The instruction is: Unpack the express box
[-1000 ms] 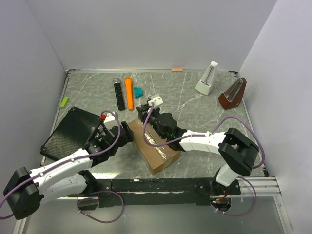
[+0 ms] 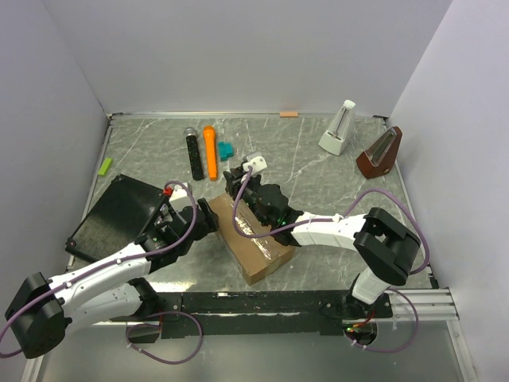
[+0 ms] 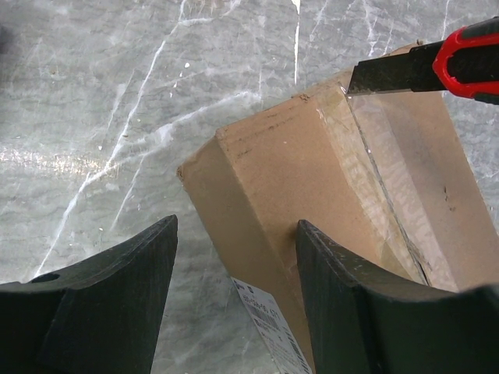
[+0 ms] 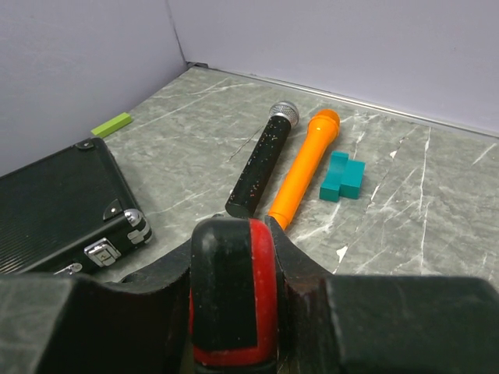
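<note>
A cardboard box (image 2: 253, 251) lies on the grey table, a taped seam along its top. My right gripper (image 2: 237, 179) is over its far end, shut on a red and black box cutter, whose dark blade (image 3: 390, 74) meets the seam in the left wrist view. My left gripper hangs part open at the box's left edge, box and table showing between its fingers.
A black case (image 2: 115, 219) lies left. A black microphone (image 2: 193, 155), orange microphone (image 2: 210, 155), teal block (image 2: 225, 150) and green block (image 2: 105, 166) lie behind. Two metronomes (image 2: 378, 155) stand back right.
</note>
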